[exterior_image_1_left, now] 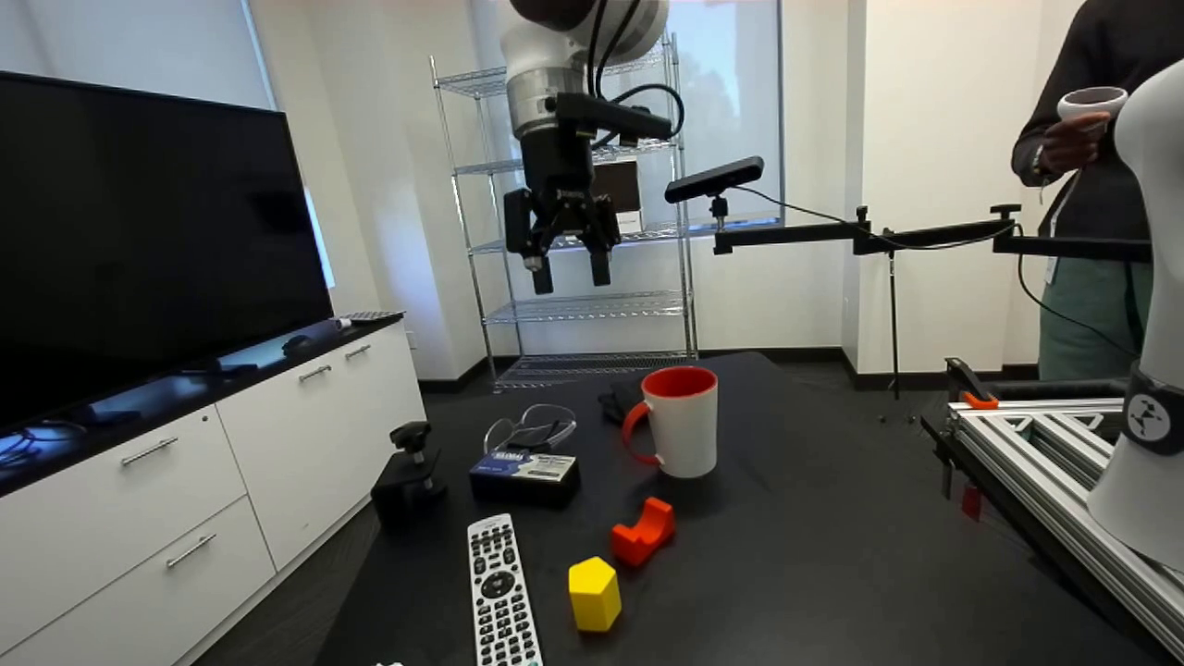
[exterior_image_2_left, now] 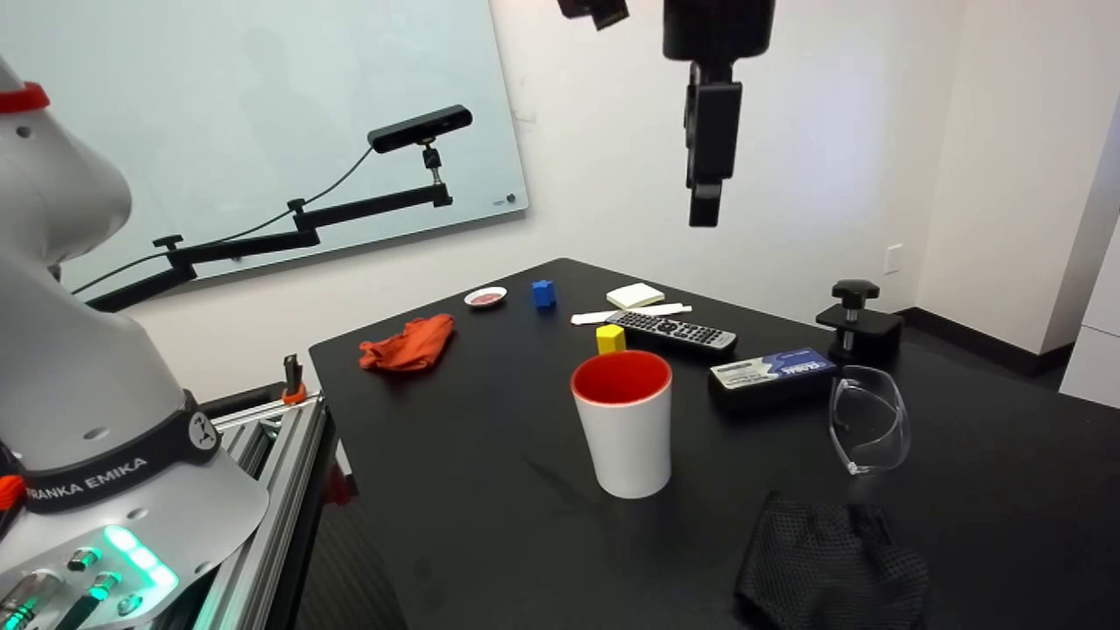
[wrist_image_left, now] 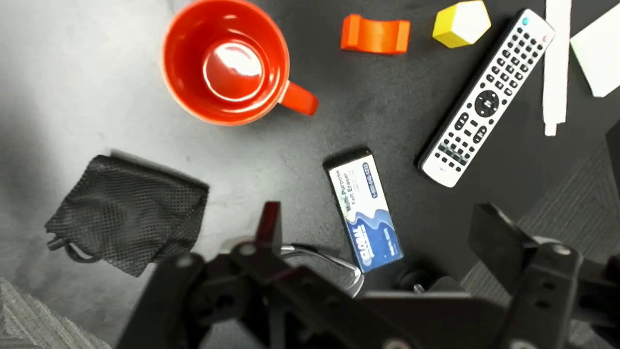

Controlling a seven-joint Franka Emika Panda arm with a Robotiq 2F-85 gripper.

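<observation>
High over the black table, my gripper (exterior_image_1_left: pixel 572 279) hangs open, pointing down, with nothing between its fingers. In the wrist view its fingers (wrist_image_left: pixel 268 224) spread wide above the glasses and the eraser. A blue-and-white felt eraser (wrist_image_left: pixel 366 212) lies flat on the table, well below the fingers. Clear safety glasses (wrist_image_left: pixel 325 264) lie beside it, partly covered by the gripper in that view. The white mug (exterior_image_2_left: pixel 630 441) with a red inside and red handle stands upright. A black mesh pouch (wrist_image_left: pixel 136 212) rests near the mug.
A grey remote (exterior_image_1_left: pixel 505 594), a yellow block (exterior_image_1_left: pixel 595 596) and an orange curved piece (exterior_image_1_left: pixel 644 533) share the table. A black clamp (exterior_image_2_left: pixel 863 320) rises at the table's edge. An orange cloth (exterior_image_2_left: pixel 409 345) lies farther off. Bare table (exterior_image_2_left: pixel 472 472) surrounds the mug's side nearest the robot base.
</observation>
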